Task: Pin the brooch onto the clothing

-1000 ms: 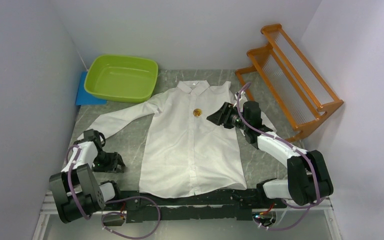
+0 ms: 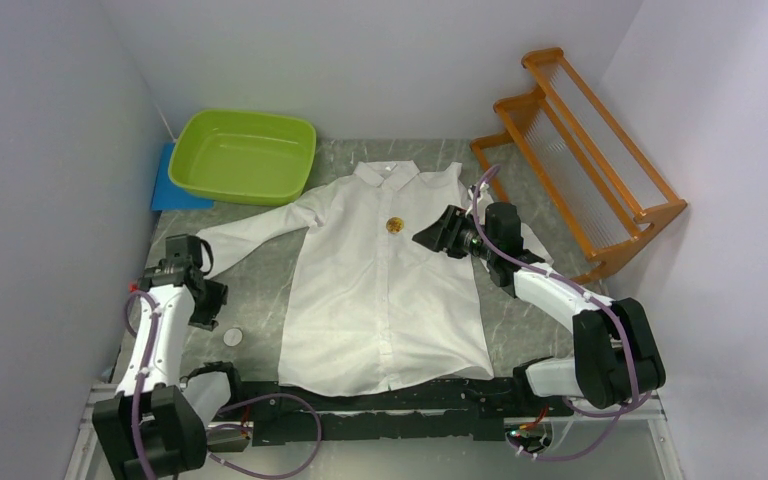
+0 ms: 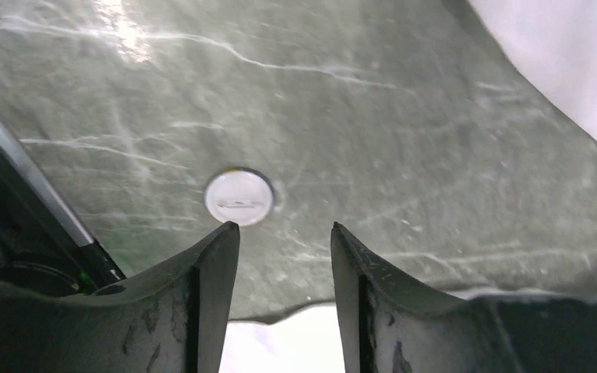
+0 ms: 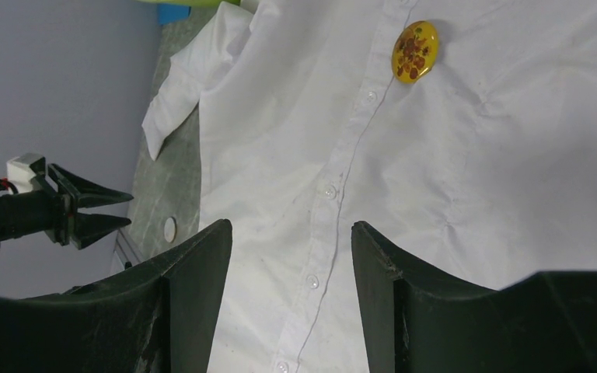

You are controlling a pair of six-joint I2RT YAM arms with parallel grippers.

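A round gold brooch [image 2: 395, 225] with a dark floral pattern rests on the front of the white shirt [image 2: 345, 300], beside the button strip in the right wrist view. It lies face up; its back is hidden. A flat white disc [image 3: 239, 197] lies alone on the grey table, left of the shirt. My left gripper is open near this disc, its fingers empty. Over the shirt's right half, lower than the brooch, my right gripper is also open, with cloth and the brooch visible beyond its fingers.
A green basin [image 2: 245, 195] stands at the back left, over a blue mat [image 2: 175, 190]. To the back right is a wooden rack [image 2: 580, 160]. Bare table [image 2: 260, 285] shows between the left arm and the shirt.
My left gripper has swung left, uncovering the white disc. The right arm and the brooch look unmoved.
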